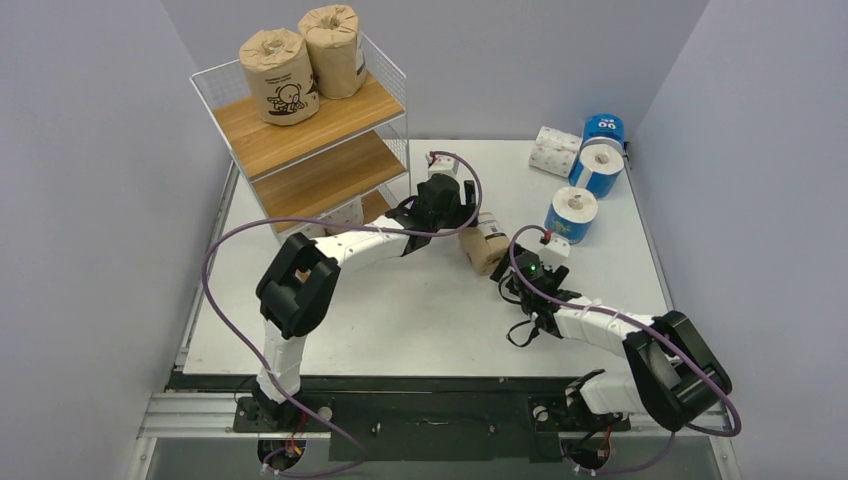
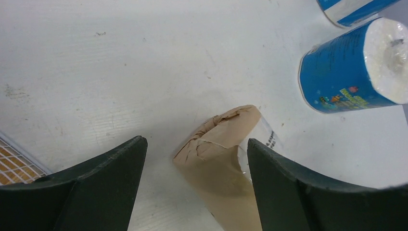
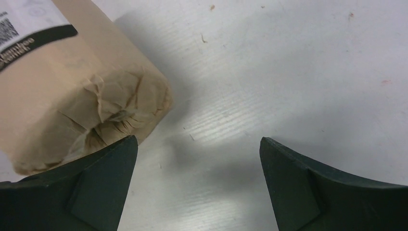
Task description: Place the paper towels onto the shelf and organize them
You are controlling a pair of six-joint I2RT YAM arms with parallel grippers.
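Note:
A brown paper-wrapped roll (image 1: 484, 248) lies on its side on the table between my two grippers. My left gripper (image 1: 468, 192) is just beyond its far end. In the left wrist view the roll's crumpled end (image 2: 216, 134) shows between and below parted fingers, not held. My right gripper (image 1: 528, 256) stands open at the near end; in the right wrist view the brown roll (image 3: 62, 82) sits left, partly behind the left finger (image 3: 96, 183). Two brown rolls (image 1: 280, 80) stand on the shelf's top board (image 1: 350, 110). A white roll (image 1: 347, 213) on the bottom board is partly hidden.
Blue-wrapped rolls (image 1: 572, 214) and a white dotted roll (image 1: 554, 151) occupy the table's right rear. The shelf's middle board (image 1: 335, 180) looks bare. Free table surface (image 1: 420, 320) lies in front, between the arms.

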